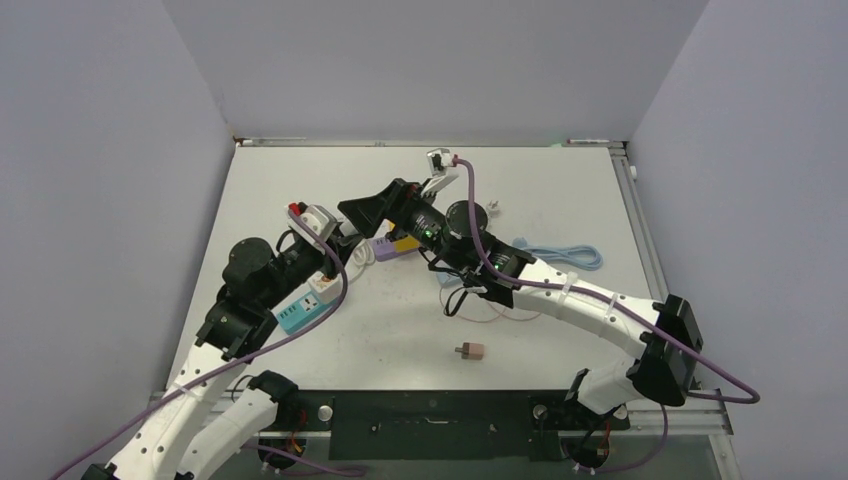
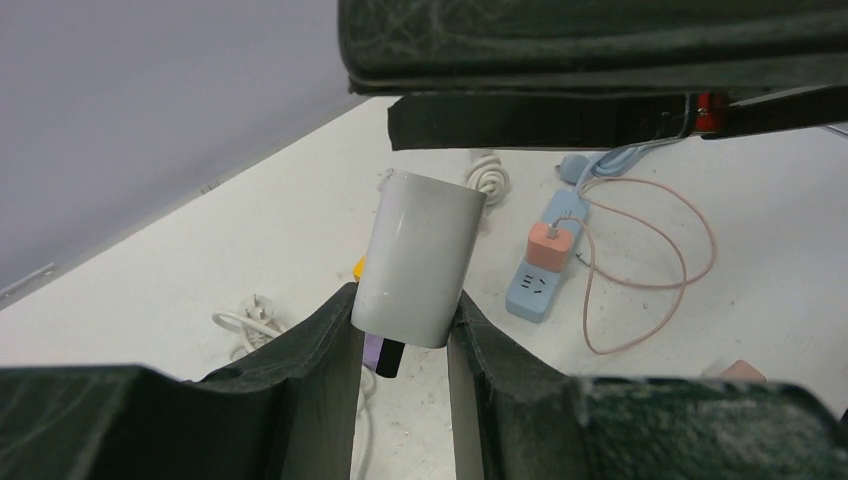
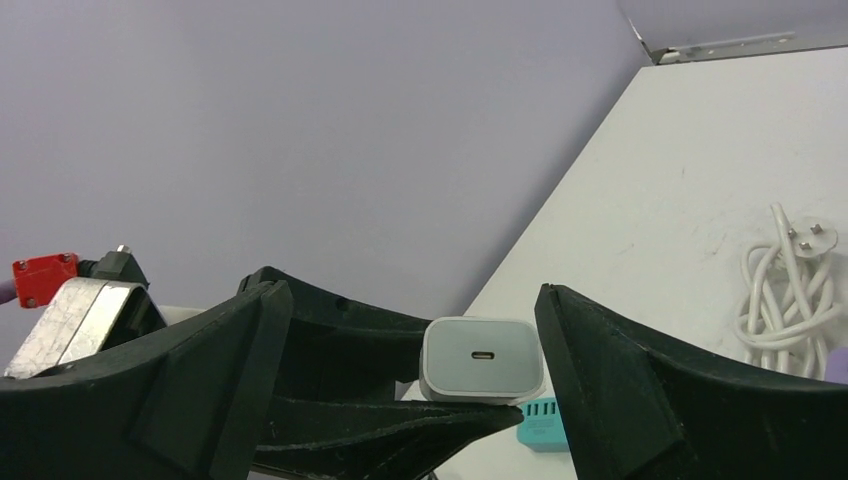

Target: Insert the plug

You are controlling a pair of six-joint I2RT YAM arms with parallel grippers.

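A white plug is held in my left gripper, which is shut on it above the table; in the right wrist view its end face with a small slot (image 3: 483,362) points at the camera. My right gripper stands open, its two fingers framing the plug from either side, close to it. From above, the two grippers meet left of centre over a purple power strip (image 1: 395,250) with a yellow block (image 1: 406,243). A blue strip (image 2: 532,292) with a pink charger (image 2: 550,246) lies beyond.
A cyan strip (image 1: 298,313) lies at the left, white coiled cords (image 3: 785,300) nearby. A loose pink plug (image 1: 473,351) sits near the front edge. The table's back (image 1: 330,170) is clear.
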